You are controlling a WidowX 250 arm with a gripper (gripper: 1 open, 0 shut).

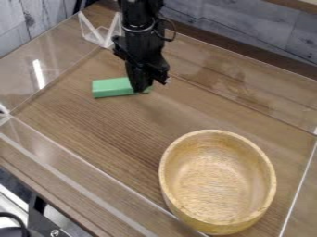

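Note:
My black gripper [136,74] hangs over the upper-left part of the wooden tabletop, its fingertips close together just at the right end of a green block [114,88]. The block lies flat on the wood. I see nothing held between the fingers; whether the tips touch the block I cannot tell.
A large empty tan bowl [218,180] sits at the lower right of the wooden table. The middle and left of the table are clear apart from the green block and a clear plastic-looking item at the back. Grey walls stand behind, and black cables show at the lower-left edge.

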